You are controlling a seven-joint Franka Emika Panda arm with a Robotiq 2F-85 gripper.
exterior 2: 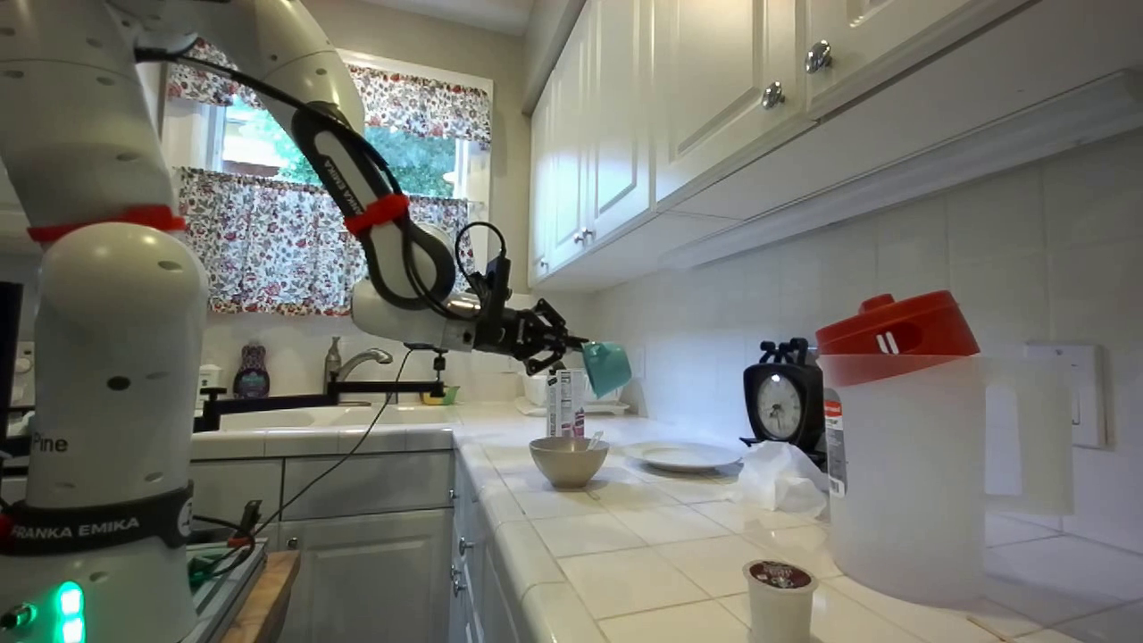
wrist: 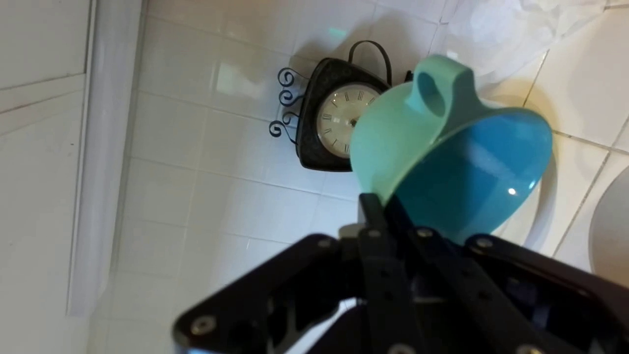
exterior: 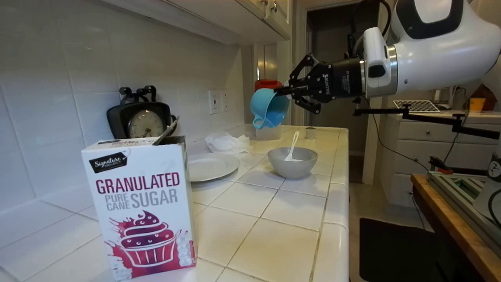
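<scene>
A light-blue cup (exterior: pixel 264 104) with a handle hangs tilted in the air above the counter, my gripper (exterior: pixel 283 90) shut on its rim. In the wrist view the fingertips (wrist: pixel 371 206) pinch the near edge of the cup (wrist: pixel 383 138), and its blue inside shows no contents in the part I can see. The grey bowl (exterior: pixel 293 165) stands on the counter, lower than the cup, with a white spoon (exterior: pixel 293 145) leaning in it. A white plate (exterior: pixel 213 167) lies beside the bowl, toward the wall.
The sugar box (exterior: pixel 141 206) stands at the front left in exterior view 1. Along the wall are a black clock (exterior 2: pixel 782 398), a crumpled white bag (exterior 2: pixel 782 479) and a red-lidded pitcher (exterior 2: pixel 908 471). A small pod cup (exterior 2: pixel 780 600) sits near the pitcher. Cabinets (exterior 2: pixel 734 86) overhang the counter.
</scene>
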